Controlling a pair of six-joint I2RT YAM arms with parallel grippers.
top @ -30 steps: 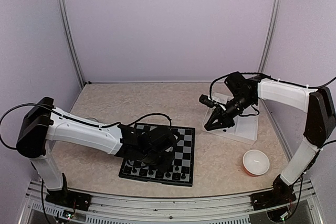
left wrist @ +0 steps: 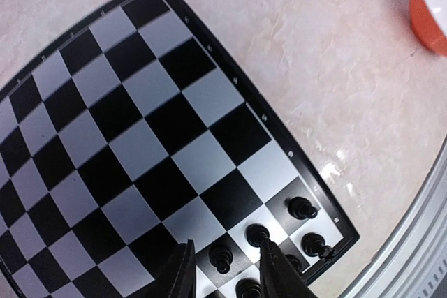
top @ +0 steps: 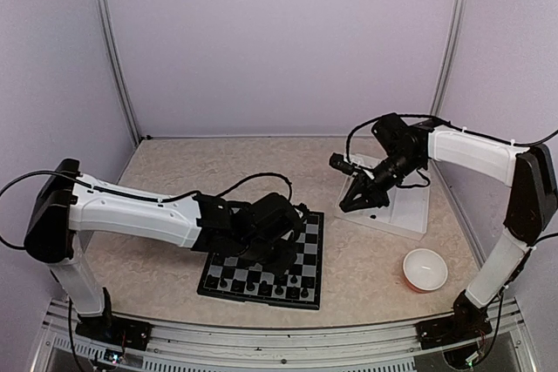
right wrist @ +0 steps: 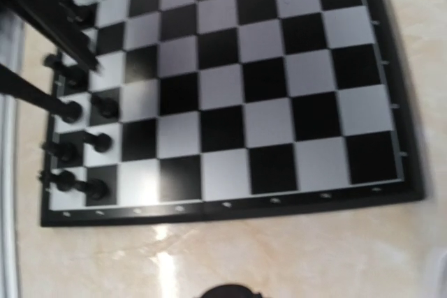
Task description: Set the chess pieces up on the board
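Observation:
The chessboard (top: 307, 274) lies on the table, with several black pieces, such as a pawn (left wrist: 222, 259), standing along its near edge. Over that side hangs my left gripper, its fingers (left wrist: 184, 271) part open and apart. Pieces appear below and between the fingertips in the left wrist view, none clearly gripped. In the right wrist view the left gripper's dark fingers (right wrist: 28, 95) reach in above the piece rows. My right gripper (top: 346, 206) is up by the tray; a round dark piece (right wrist: 230, 291) shows at its fingers, cut by the frame's bottom edge, so it appears shut on it.
A white tray (top: 410, 215) stands at the right under the right arm, with a small dark piece (top: 373, 217) in it. A white bowl (top: 425, 269), orange outside, sits at the front right. Most board squares and the table at the back are clear.
My left gripper has shifted right and away from the near edge of the board. The right arm has barely moved.

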